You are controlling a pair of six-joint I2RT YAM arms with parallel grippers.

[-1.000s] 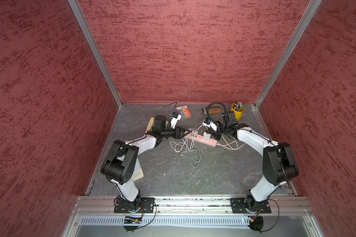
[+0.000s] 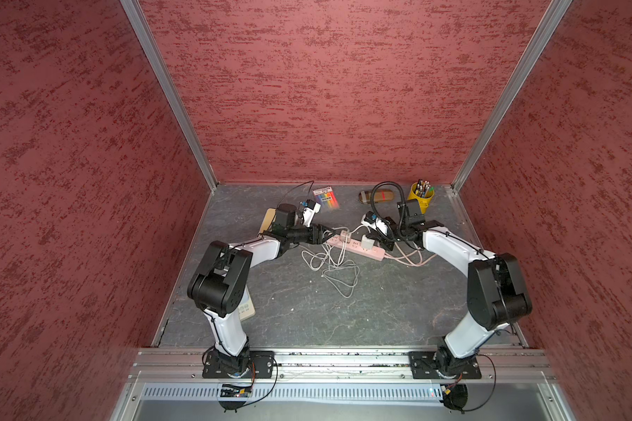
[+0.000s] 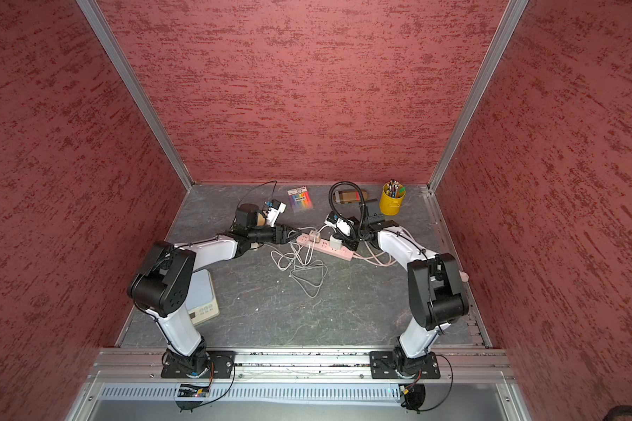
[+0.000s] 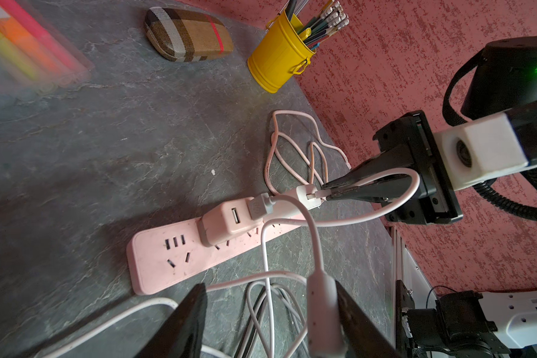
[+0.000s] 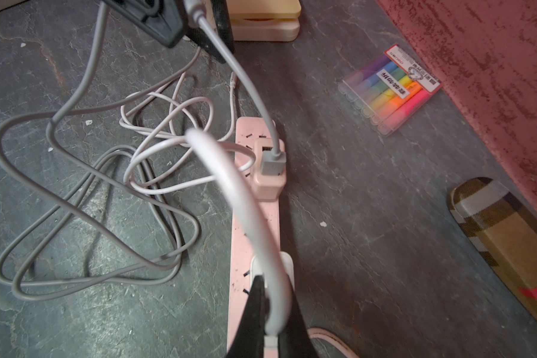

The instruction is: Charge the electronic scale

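Note:
On the left, the electronic scale (image 3: pixel 202 298) lies partly under my left arm. A pink power strip (image 4: pixel 161 256) lies mid-table. It carries a pink adapter (image 4: pixel 222 222) with a grey USB plug (image 4: pixel 260 207) in it, and a white adapter (image 5: pixel 285 262). My right gripper is shut on a white cable's plug (image 4: pixel 321 193) at the white adapter; how deep the plug sits cannot be told. My left gripper stands open by the strip's left end, the white sleeve (image 4: pixel 324 310) of the other cable between its fingers.
Loose cable loops (image 5: pixel 101 179) lie in front of the strip. Behind are highlighters (image 5: pixel 393 89), a plaid case (image 4: pixel 188 34) and a yellow bucket of pens (image 4: pixel 280 53). A yellow-topped object (image 5: pixel 265 18) stands beyond my left gripper. The front table is otherwise clear.
My left gripper has drawn back slightly to the left from the pink adapter, and its arm has shifted. The right gripper has barely moved by the white adapter.

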